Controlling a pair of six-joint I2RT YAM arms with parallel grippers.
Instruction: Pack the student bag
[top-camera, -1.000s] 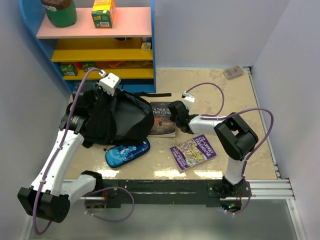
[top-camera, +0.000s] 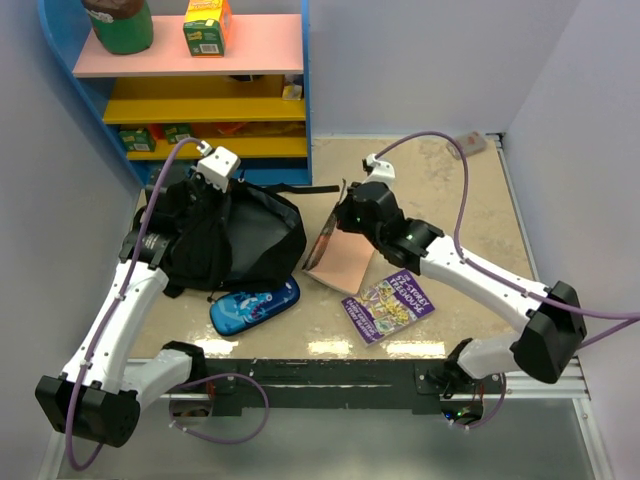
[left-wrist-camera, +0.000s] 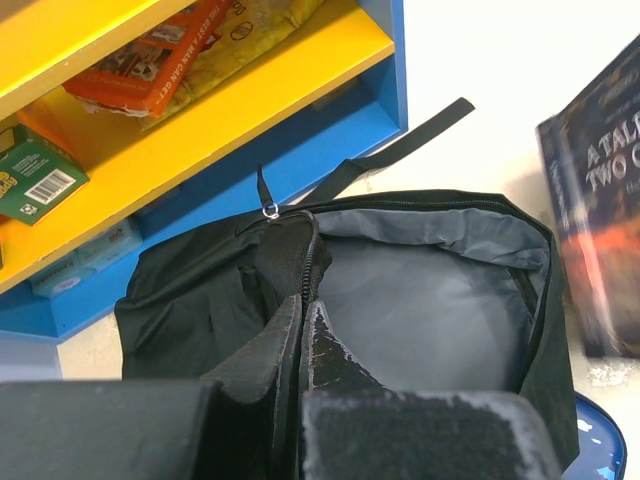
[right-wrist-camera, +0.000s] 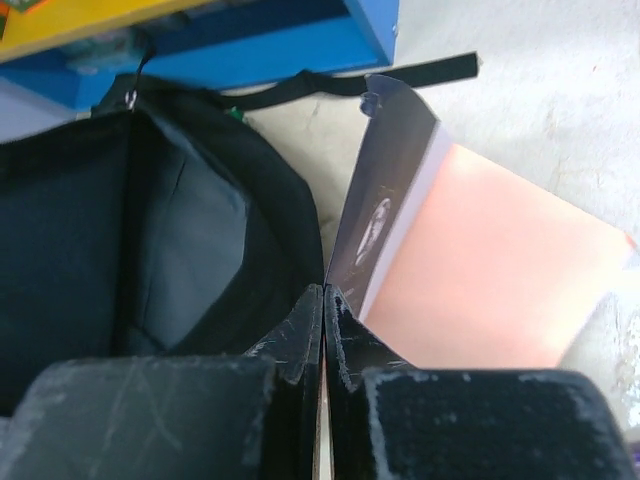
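My left gripper is shut on the zippered edge of the black bag (top-camera: 262, 240), which stands open with its grey lining showing. My right gripper is shut on the edge of the raised cover of the dark book "A Tale of Two Cities (left-wrist-camera: 600, 200)", which lies open right of the bag. The book's pale pink inside shows. A blue pencil case (top-camera: 254, 306) lies below the bag, and a purple book (top-camera: 388, 305) lies to the right of it.
A blue shelf unit with yellow shelves (top-camera: 205, 95) holding boxes and packets stands behind the bag. A small item (top-camera: 467, 145) lies at the back right. The right part of the table (top-camera: 480, 210) is mostly clear.
My right gripper has risen, lifting the dark book's cover open and uncovering the pink surface. The left arm is unchanged.
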